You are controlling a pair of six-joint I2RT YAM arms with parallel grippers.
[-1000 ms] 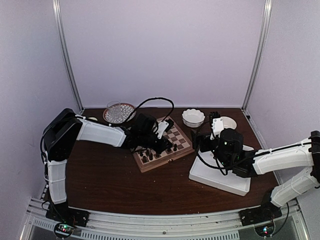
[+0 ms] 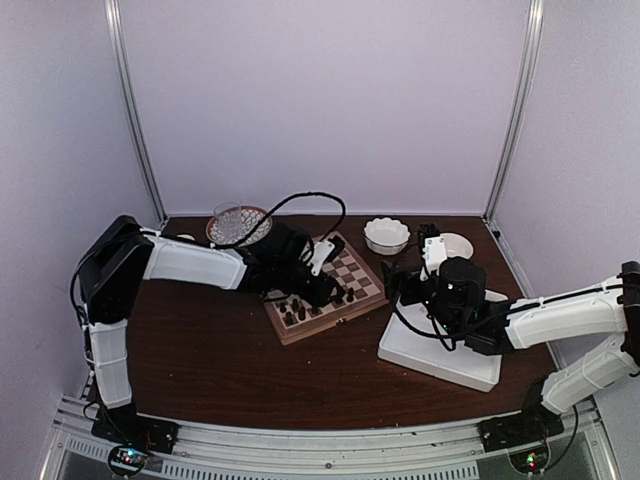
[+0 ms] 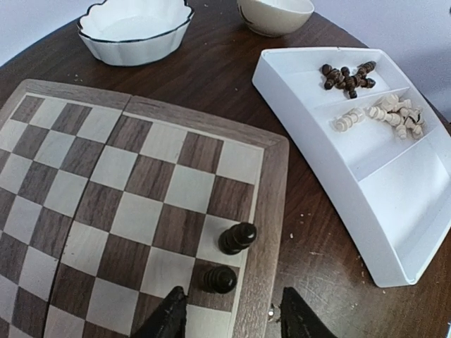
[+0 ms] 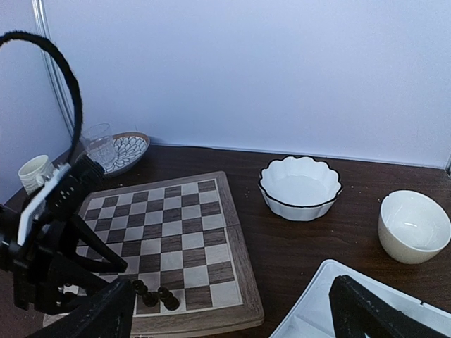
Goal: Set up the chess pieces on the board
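The chessboard [image 2: 350, 270] carries several dark pieces along its near side in the top view. My left gripper hovers over it, fingers apart with nothing seen between them; in the left wrist view two dark pieces [image 3: 237, 238] stand on the squares just beyond the fingertips. My right gripper stands open above the white tray [image 2: 430, 370]. In the left wrist view that tray holds brown pieces [image 3: 345, 79] and cream pieces [image 3: 394, 113] in separate compartments.
A scalloped bowl [image 4: 300, 186], a plain bowl [image 4: 413, 225], a patterned plate with a glass [image 2: 228, 225] and a cup [image 4: 35, 172] line the back. The front left of the table is bare wood.
My left arm has shifted a little left over the board. The right arm has not moved.
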